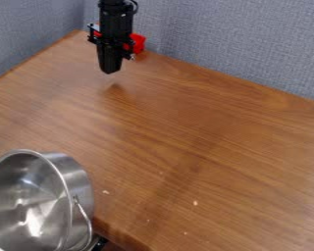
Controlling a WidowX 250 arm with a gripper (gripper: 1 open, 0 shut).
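Note:
My gripper (110, 61) is a black unit at the top left of the camera view, pointing down over the table's far corner, its fingertips close together and held a little above the wood. Behind it a red object (137, 42) shows in part against the wall, the rest hidden by the gripper. I cannot make out anything held between the fingers.
A steel pot (35, 191) with a wire handle stands at the lower left. The wooden table (199, 147) is otherwise mostly clear, with a few small specks. Grey-blue padded walls line the back and left.

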